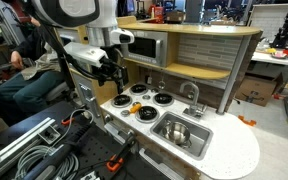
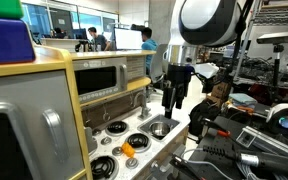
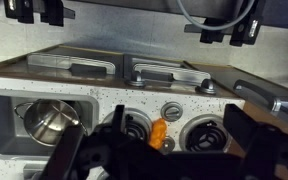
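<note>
My gripper stands open above the toy kitchen counter, its dark fingers spread wide with nothing between them. In exterior view 2 the gripper (image 2: 169,100) hangs in front of the counter, well clear of its surface. An orange object (image 3: 158,133) lies among the stove burners, below the gap between the fingers in the wrist view; the same orange item (image 1: 135,107) is small in exterior view 1. Inside the sink (image 1: 200,150) sits a metal pot (image 1: 178,133). From the wrist the pot (image 3: 49,122) shows left of the fingers.
A faucet (image 1: 192,98) rises behind the sink. The microwave (image 1: 144,46) and wooden shelf (image 1: 199,72) overhang the back of the counter. Several round burners surround the orange object. Bare white counter (image 1: 234,150) lies right of the sink.
</note>
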